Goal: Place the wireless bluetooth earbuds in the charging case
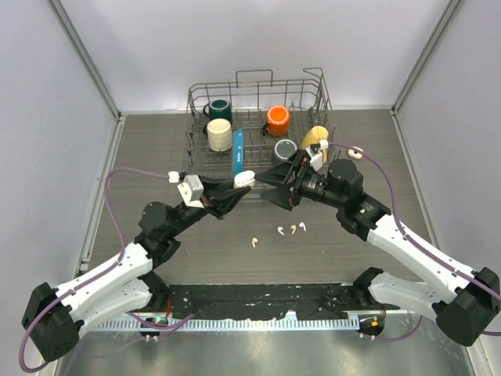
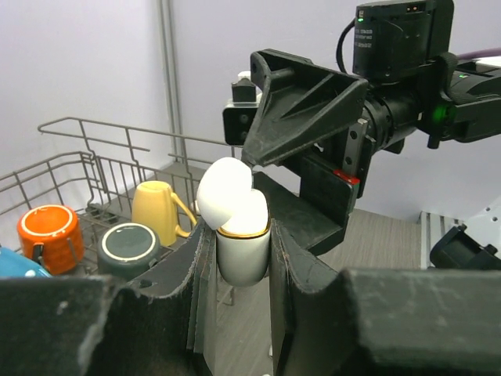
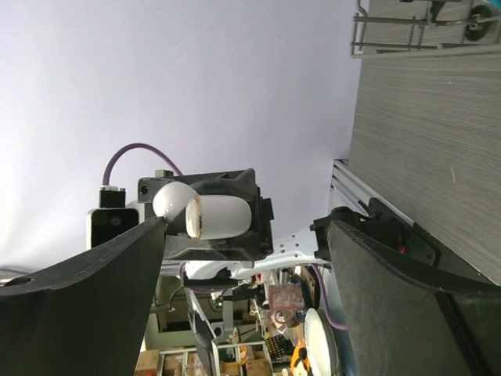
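Note:
My left gripper [image 1: 239,188] holds the white charging case [image 2: 243,254], whose rounded lid [image 2: 225,190] stands open. In the left wrist view the case is upright between its fingers. My right gripper [image 1: 274,183] is open, its fingers beside and above the case; in the right wrist view the case [image 3: 219,217] sits beyond the gap between them. Several small white earbuds [image 1: 280,230] lie apart on the table in front of the rack.
A wire dish rack [image 1: 258,84] at the back holds several mugs, including an orange mug [image 1: 278,117], and a blue item [image 1: 238,153]. The front of the table [image 1: 203,251] is mostly clear.

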